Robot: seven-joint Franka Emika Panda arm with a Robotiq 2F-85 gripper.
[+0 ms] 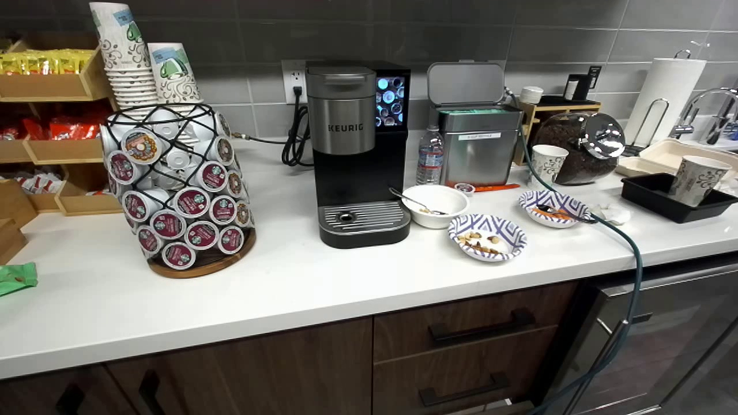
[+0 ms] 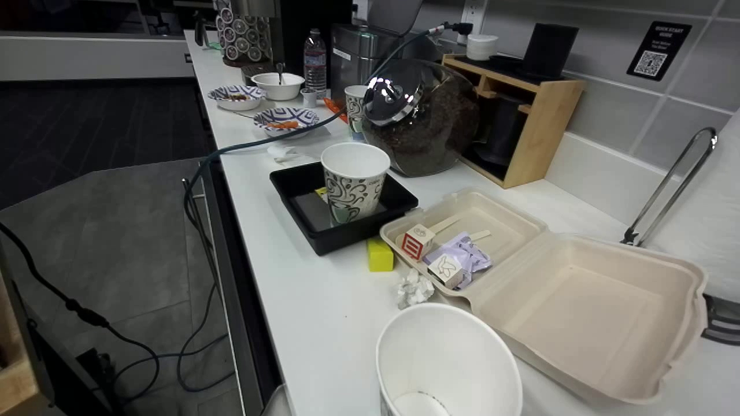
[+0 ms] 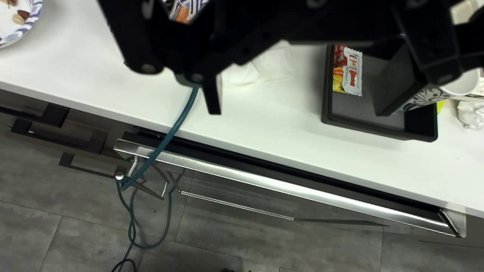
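My gripper shows in the wrist view only, its dark fingers (image 3: 211, 93) spread wide apart. It is open over the white counter, with nothing held between the fingers. Below the right finger lies a black tray (image 3: 379, 126) with wrapped snacks (image 3: 352, 72) in it. A patterned paper cup (image 2: 355, 181) stands tilted in this tray. White crumpled paper (image 3: 245, 72) lies on the counter to the tray's left. Neither exterior view has the arm in it.
A dark green cable (image 1: 633, 259) crosses the counter and hangs over its front edge. The coffee machine (image 1: 346, 152), pod rack (image 1: 183, 190) and patterned bowls (image 1: 488, 237) stand farther left. An open takeout box (image 2: 589, 305) lies beside the tray. Counter before the machine is clear.
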